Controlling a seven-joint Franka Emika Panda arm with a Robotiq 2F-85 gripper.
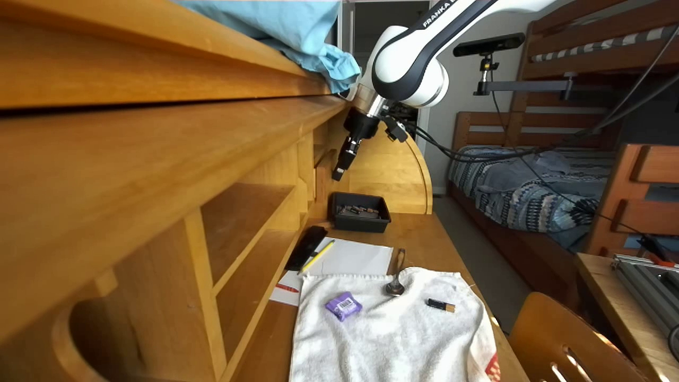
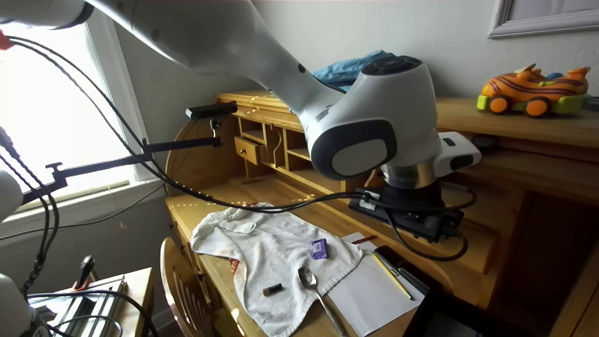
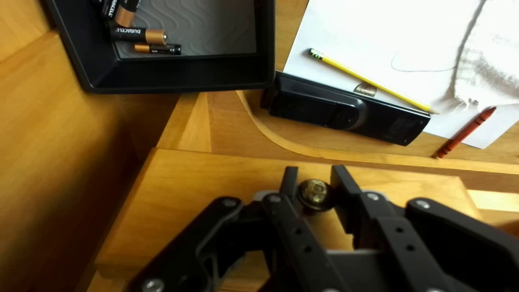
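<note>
A small wooden drawer front [image 3: 233,177] fills the lower middle of the wrist view. My gripper is shut on its round, brass-coloured knob [image 3: 312,192], one finger on each side. From exterior view 1, the gripper [image 1: 338,174] points down at the wooden drawer [image 1: 324,173] in the hutch's far end, above the desk. In exterior view 2 the arm hides the fingers, but part of this drawer shows behind the gripper.
Beyond the drawer stands a black tray [image 3: 168,80] holding several batteries. A black remote-like object [image 3: 348,112], a pencil [image 3: 369,82] and a red crayon [image 3: 464,132] lie close by. The towel [image 1: 382,344] carries a purple packet [image 1: 344,306], a spoon [image 1: 394,287] and a battery [image 1: 440,305].
</note>
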